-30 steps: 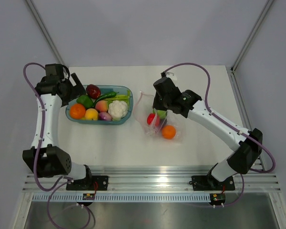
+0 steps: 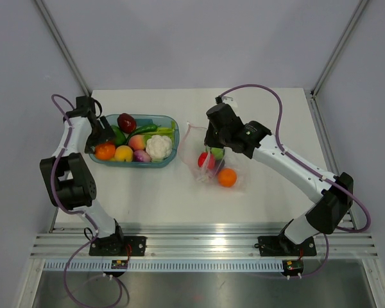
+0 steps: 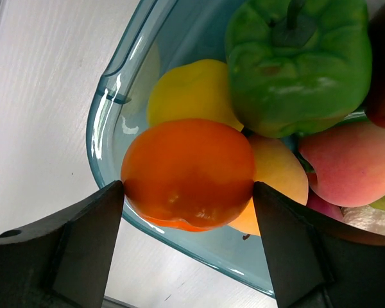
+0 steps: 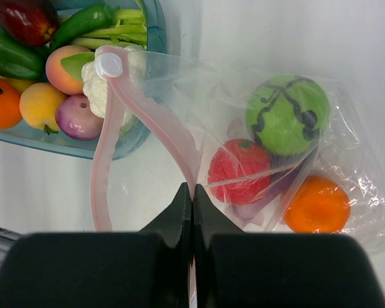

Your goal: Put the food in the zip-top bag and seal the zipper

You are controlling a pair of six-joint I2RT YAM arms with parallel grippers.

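Observation:
In the blue bin [image 2: 155,162] at left, my left gripper is part open around an orange pepper-like fruit [image 3: 187,168], fingertips at its two sides; whether it grips is unclear. Yellow and green peppers [image 3: 298,70], peaches, eggplant, onion, celery and cauliflower [image 2: 159,147] share the bin. My right gripper is shut on the pink zipper edge [image 4: 163,125] of the clear bag, whose mouth gapes. Inside the bag are a red tomato [image 4: 234,173], a green round item [image 4: 287,112], an orange [image 4: 317,204] and a partly hidden purple item.
The white table [image 2: 135,199] is clear in front of the bin and behind the bag. Metal rails border the table's front and sides.
My left gripper has descended into the bin's left end onto the orange fruit. The right arm and bag have not visibly moved.

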